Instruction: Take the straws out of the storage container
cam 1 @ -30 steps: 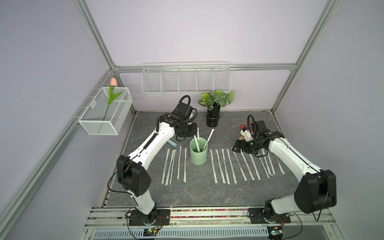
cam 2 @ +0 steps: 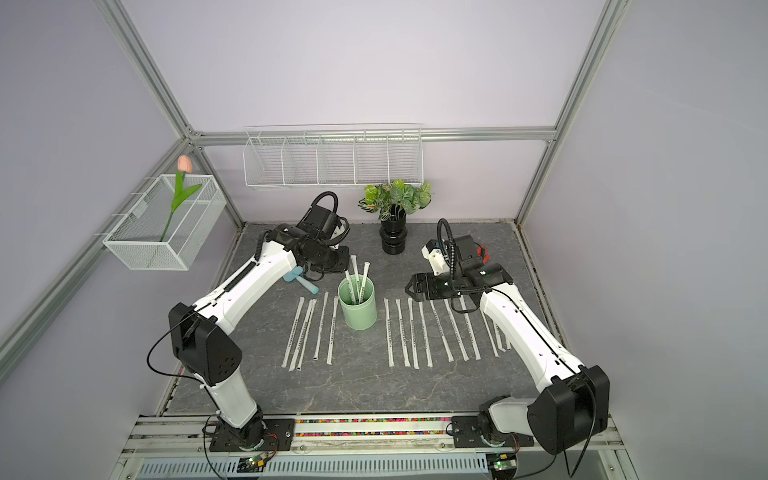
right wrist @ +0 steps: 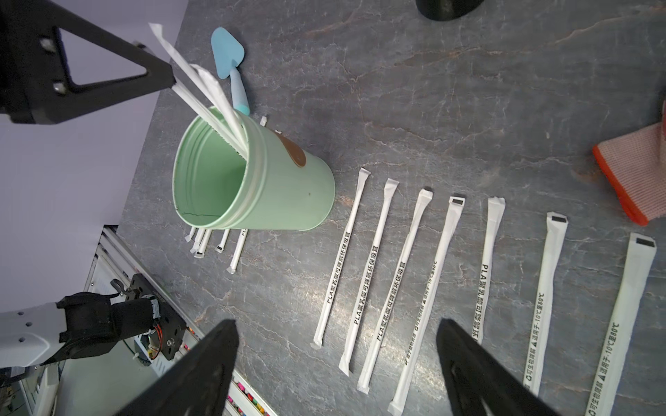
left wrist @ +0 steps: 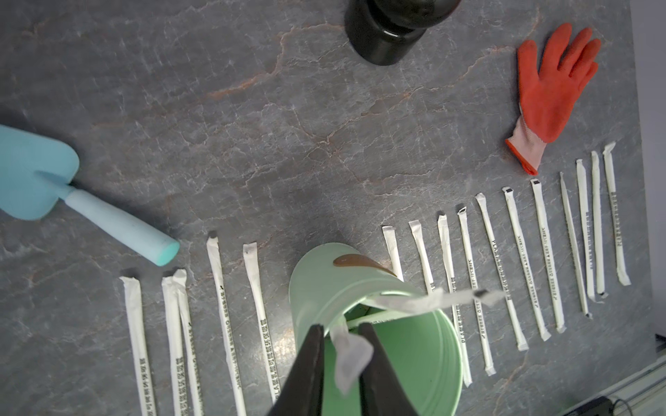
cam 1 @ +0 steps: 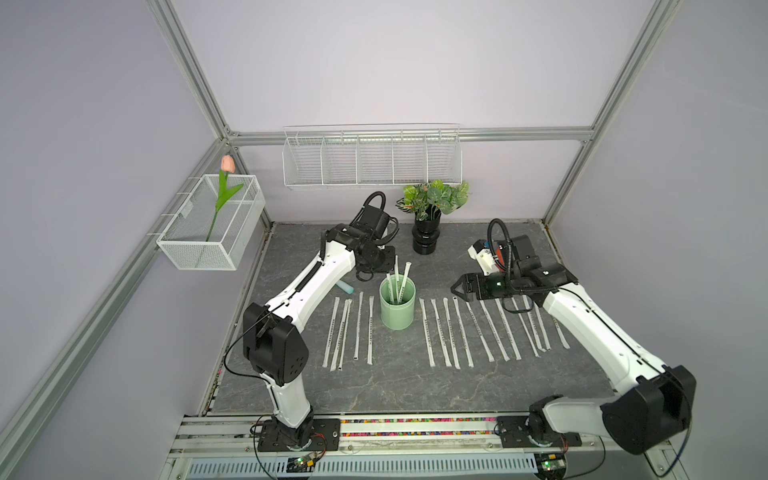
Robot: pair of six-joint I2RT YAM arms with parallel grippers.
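Note:
The green container (cam 1: 397, 316) stands mid-table with several wrapped straws (right wrist: 208, 97) upright in it, leaning on its rim. My left gripper is over it, a straw top between or just above its blurred fingers; whether it grips cannot be told. My right gripper stands open, right of the container and above the table, nothing between its fingers. Wrapped straws lie in rows on both sides of the container, such as one (left wrist: 260, 319) at left and another (left wrist: 548, 256) at right.
A blue trowel (left wrist: 111, 218) lies back left, a black vase with leaves (cam 1: 425, 240) stands behind the container, and an orange glove (left wrist: 555, 90) lies back right. Wire baskets (cam 1: 372, 160) hang on the walls. Bare table shows behind and in front of the rows.
My right gripper has moved left and slightly up toward the container. The left arm has shifted slightly right, and the straw tops in the container have moved a little.

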